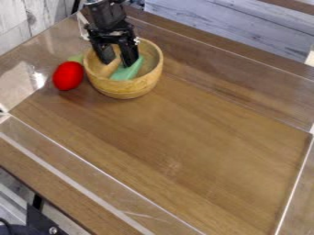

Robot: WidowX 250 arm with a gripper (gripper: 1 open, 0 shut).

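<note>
A wooden bowl point(128, 87) sits at the upper left of the table, with a green object point(128, 69) and a tan item inside. My black gripper point(114, 55) is over the bowl's left part, low among its contents; it stands open, though its fingertips are hard to make out. A red tomato-like object point(69, 76) lies just left of the bowl, with a small green piece behind it.
The wooden table point(196, 156) is clear across the middle, right and front. A pale wall borders the left, and pale planks lie beyond the back edge.
</note>
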